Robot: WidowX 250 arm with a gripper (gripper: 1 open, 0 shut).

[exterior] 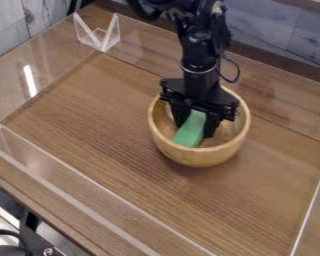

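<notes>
My black gripper (199, 113) reaches down from the top into a light wooden bowl (186, 155) near the middle of the view. Inside the bowl lies a green object (191, 131), tilted, with its upper end under the gripper. The gripper is shut on this green object, though its fingertips are partly hidden and dark against the bowl's shadow.
The wooden table (83, 140) is clear left and front of the bowl. A clear plastic holder (99, 32) stands at the back left. A grey wall (283, 50) rises behind the table's back edge.
</notes>
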